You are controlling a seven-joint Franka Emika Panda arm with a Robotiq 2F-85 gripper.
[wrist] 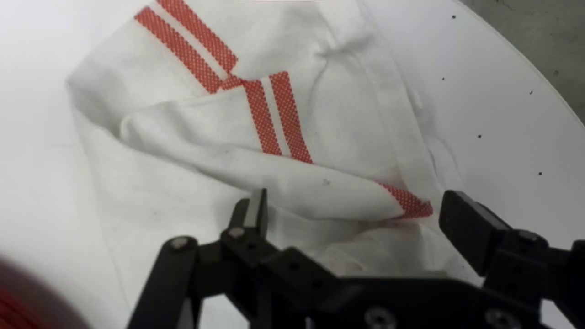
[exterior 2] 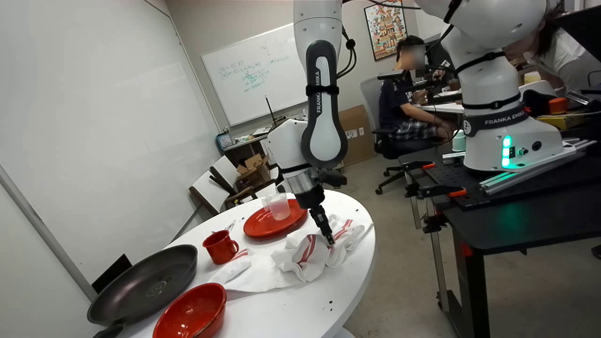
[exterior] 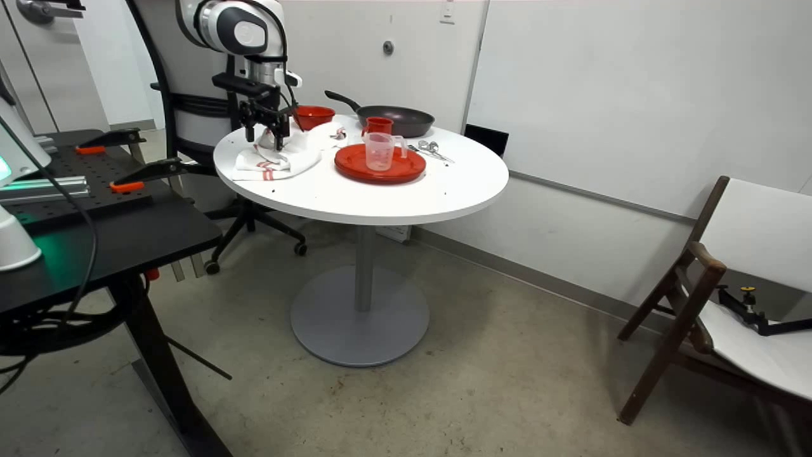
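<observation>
A white towel with red stripes (exterior 2: 307, 253) lies crumpled on the round white table, toward its edge. From above, the wrist view shows the folds of the towel (wrist: 340, 126), with a rolled ridge running across it. My gripper is open, its two black fingers wide apart on either side of part of the cloth. In the first exterior view the gripper (exterior: 264, 141) is down at the towel (exterior: 281, 161); in the second, the gripper (exterior 2: 329, 239) appears among its folds. Whether the fingertips touch the fabric I cannot tell.
Around the towel stand a red bowl (exterior 2: 194, 312), a red mug (exterior 2: 220, 247), a black frying pan (exterior 2: 143, 284) and a red plate (exterior: 354, 164) bearing a clear measuring cup (exterior: 379, 151). Metal utensils (exterior: 432, 150) lie behind the plate. The table's near side (exterior: 365, 202) is clear.
</observation>
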